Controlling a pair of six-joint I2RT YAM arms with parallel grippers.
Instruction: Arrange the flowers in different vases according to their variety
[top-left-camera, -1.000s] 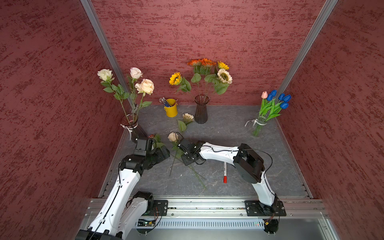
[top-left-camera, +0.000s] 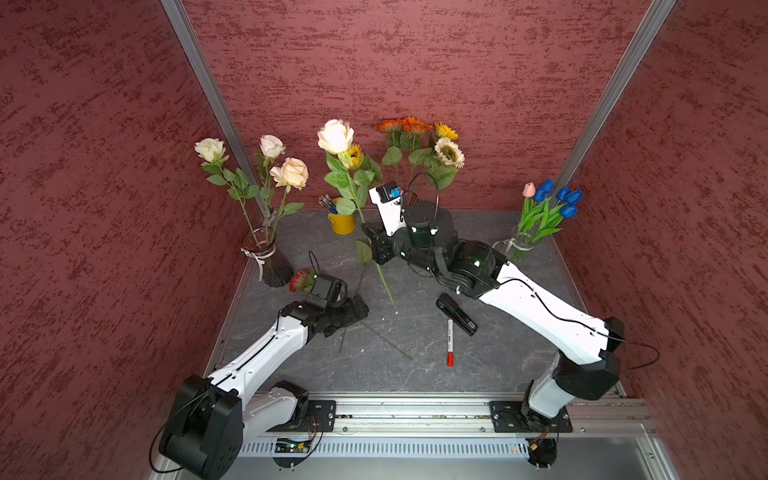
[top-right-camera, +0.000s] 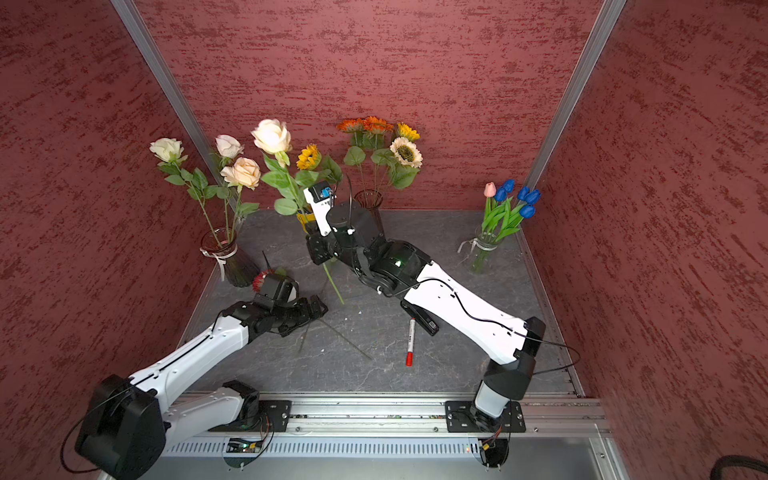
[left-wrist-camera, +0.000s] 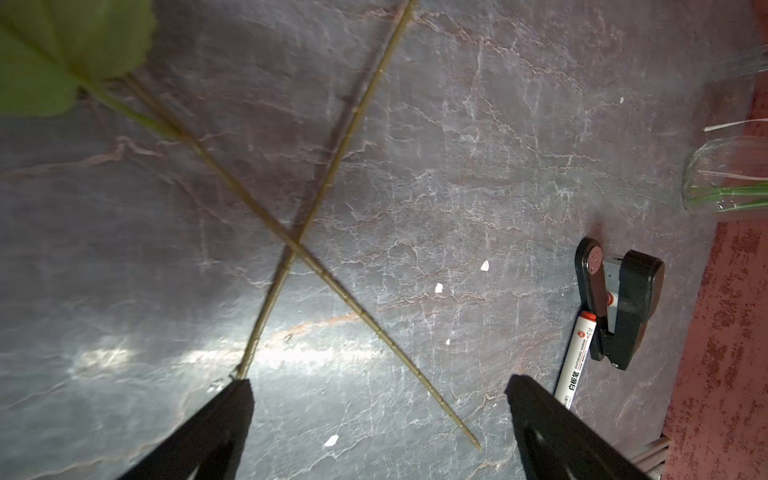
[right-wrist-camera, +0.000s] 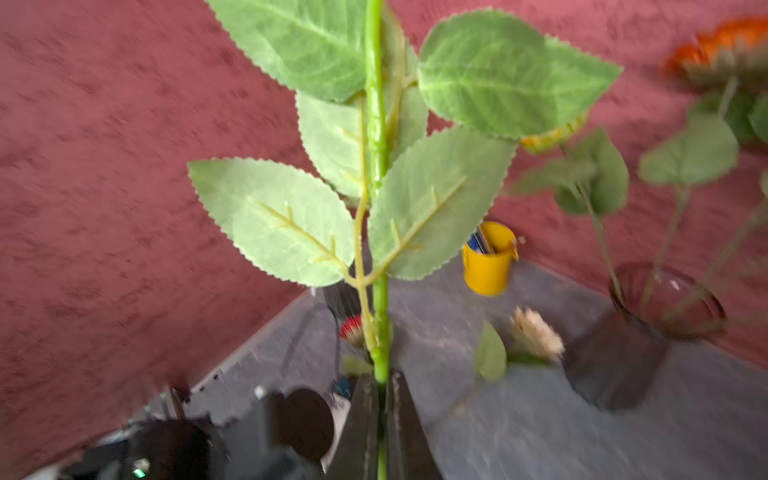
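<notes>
My right gripper is shut on the green stem of a white rose (top-left-camera: 336, 137), which it carries upright above the table. My left gripper stands open, low over two crossed brown stems (left-wrist-camera: 344, 292), nothing between its fingers. A red flower (top-left-camera: 301, 280) lies beside the left gripper, and a cream daisy-like flower (right-wrist-camera: 537, 333) lies near the dark vase. Three roses (top-left-camera: 289, 173) stand in the left vase (top-left-camera: 276, 266). Sunflowers and orange flowers (top-left-camera: 414, 125) fill the middle vase (top-right-camera: 369, 200). Tulips (top-left-camera: 564, 197) stand in a clear vase (top-left-camera: 524, 240).
A yellow bucket (top-left-camera: 342, 221) with pens sits at the back. A black stapler (top-left-camera: 457, 313) and a red-capped marker (top-left-camera: 450, 344) lie right of centre. The table's front right is mostly bare.
The right gripper has lifted the white rose off the table, raising it toward the back. The left arm has swung right and forward, over the crossed stems.
</notes>
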